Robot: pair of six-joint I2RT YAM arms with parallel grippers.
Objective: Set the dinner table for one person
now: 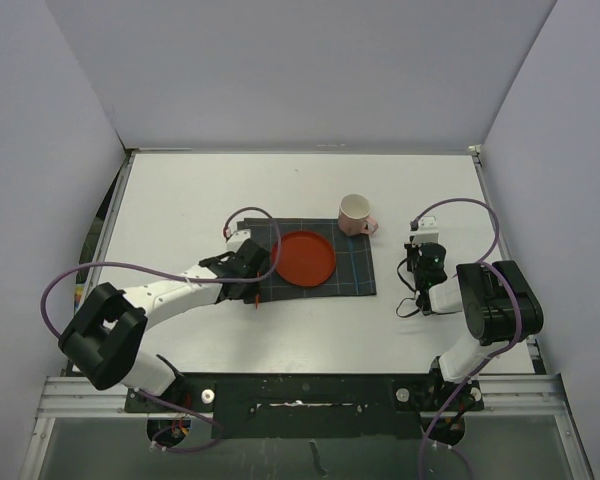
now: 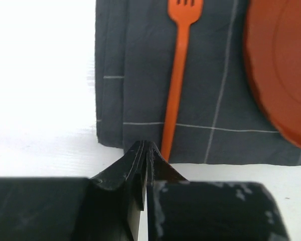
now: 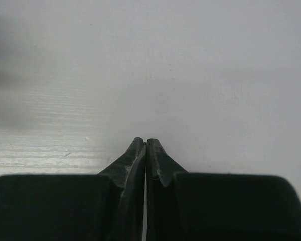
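Note:
A dark grid-patterned placemat (image 1: pixel 360 280) holds a red-orange plate (image 1: pixel 303 258), with a pink mug (image 1: pixel 354 212) at its back right corner. An orange fork (image 2: pixel 176 75) lies left of the plate (image 2: pixel 276 60). My left gripper is shut, nothing seen between its fingers, at the lower end of the fork's handle. My right gripper is shut and empty over bare white table, right of the mat. Part of the fork and mat is hidden under the left arm in the top view.
The white table (image 1: pixel 310 330) is clear in front of the mat and behind it. Raised walls border the back and both sides. The right arm occupies the table's right part.

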